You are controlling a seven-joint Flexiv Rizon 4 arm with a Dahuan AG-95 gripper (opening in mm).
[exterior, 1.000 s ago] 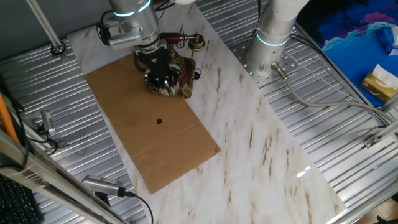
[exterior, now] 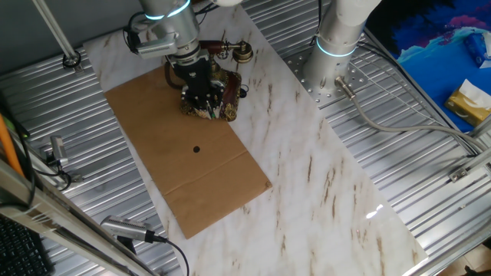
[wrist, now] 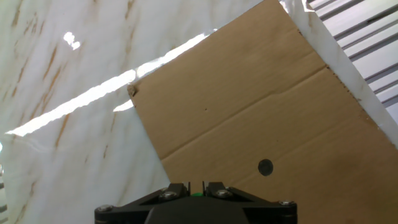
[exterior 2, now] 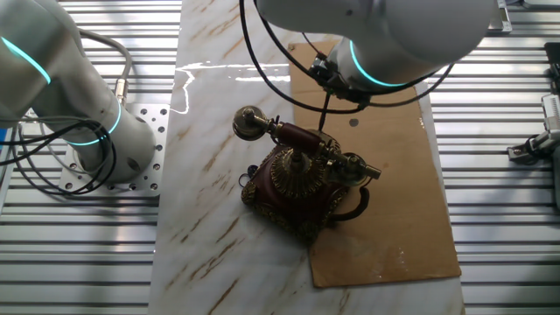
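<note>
An ornate dark red and gold rotary telephone (exterior 2: pixel 302 179) stands at the edge of a brown cardboard sheet (exterior 2: pixel 398 192), its handset (exterior 2: pixel 297 137) lying across the cradle. In exterior view 1 my black gripper (exterior: pixel 204 107) overlaps the telephone body (exterior: pixel 231 96) and hides part of it; whether they touch cannot be made out. Seen from the wrist, my gripper has its fingertips close together, with a small green patch showing in the narrow gap. What that patch is remains unclear. A small black disc (wrist: pixel 265 167) lies on the bare part of the cardboard.
Beside the marbled tabletop (exterior: pixel 307 184) rises my own arm's base (exterior: pixel 334 65). A silver device with a cable (exterior: pixel 126 228) is near the front left. Most of the marbled surface is clear.
In exterior view 1 my gripper has shifted and turned slightly over the telephone, its fingers looking a little different in angle. The telephone, cardboard and disc have stayed in place.
</note>
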